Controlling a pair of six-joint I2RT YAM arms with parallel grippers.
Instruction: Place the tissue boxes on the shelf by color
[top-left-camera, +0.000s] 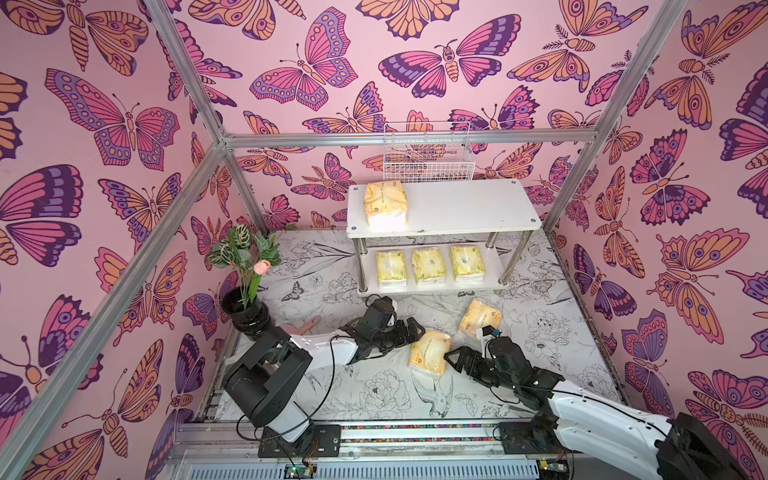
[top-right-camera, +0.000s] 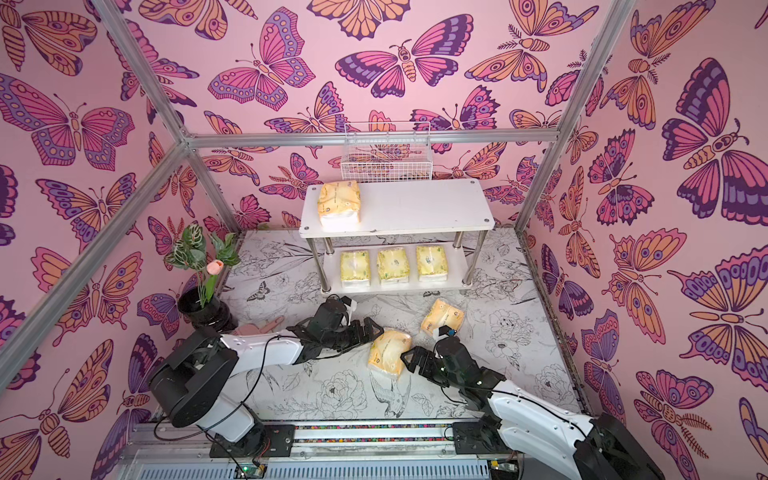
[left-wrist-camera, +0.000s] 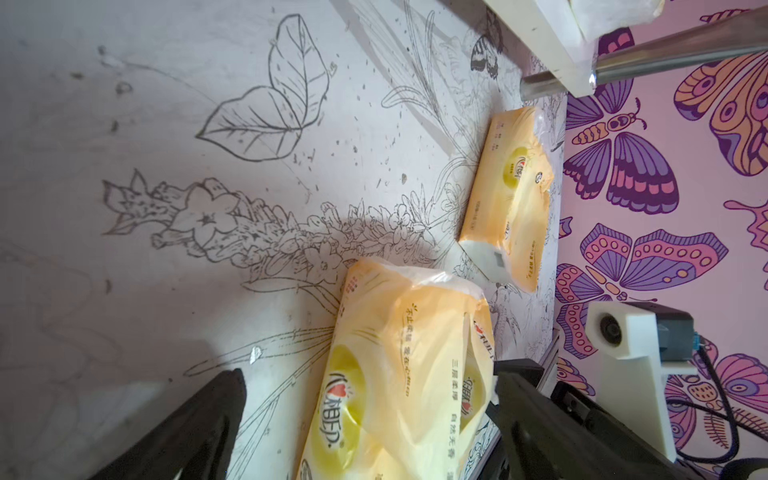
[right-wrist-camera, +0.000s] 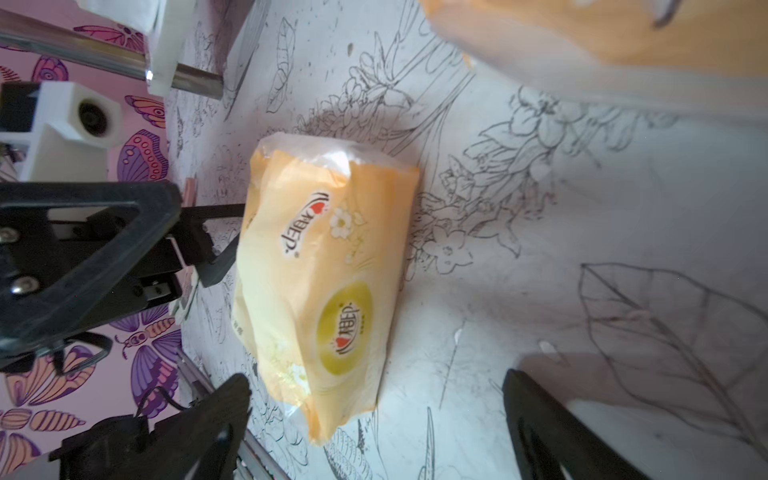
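Two orange tissue packs lie on the table: the near pack (top-left-camera: 430, 353) between the two arms, the far pack (top-left-camera: 480, 315) to its upper right. My left gripper (top-left-camera: 413, 329) is at the near pack's left side; its fingers (left-wrist-camera: 204, 424) stand open, the pack (left-wrist-camera: 400, 360) showing between and ahead of them. On the pack's right, my right gripper (top-left-camera: 454, 360) is open and empty, with the near pack (right-wrist-camera: 328, 272) ahead of its left finger. On the white shelf, one orange pack (top-left-camera: 385, 205) sits top left. Three yellow-green packs (top-left-camera: 429, 265) line the lower level.
The upper shelf board (top-left-camera: 472, 206) is bare right of its pack. A potted plant (top-left-camera: 245, 312) stands at the left, and a wire rack (top-left-camera: 428, 164) behind the shelf. The two gripper heads are close together over the near pack.
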